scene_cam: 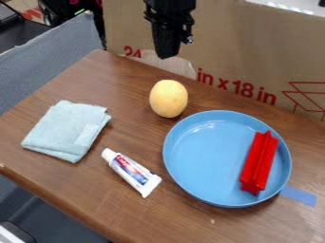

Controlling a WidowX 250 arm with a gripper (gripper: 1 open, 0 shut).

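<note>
My black gripper [166, 46] is high at the top of the view, above and behind a round yellow object [169, 98] on the wooden table; it looks shut, with nothing visible in it. A blue plate [197, 166] holds a red ridged block [259, 161] on its right side. A folded pale cloth [66, 131] lies at the left, and a toothpaste tube [131, 173] lies left of the plate.
A cardboard box wall [254, 66] stands along the back. Bare table [102, 81] shows at the back left and along the front. A grey surface lies beyond the table's left edge.
</note>
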